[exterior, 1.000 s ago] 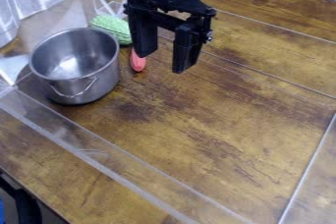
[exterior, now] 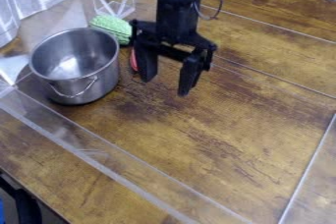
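Note:
The black gripper [exterior: 171,69] hangs over the table at the upper middle, pointing down, its dark fingers spread on either side, just right of a steel pot [exterior: 77,66]. Behind it, partly hidden, a red object [exterior: 134,59] lies by the pot, with a green ribbed object [exterior: 112,28] farther back. Nothing is between the fingers.
The wooden table [exterior: 223,159] is bare across the front and right. Clear plastic or film lines the left edge, with a white item at the far left beside the pot.
The gripper has moved down and looks slightly smaller. The pot and the objects behind it have not moved.

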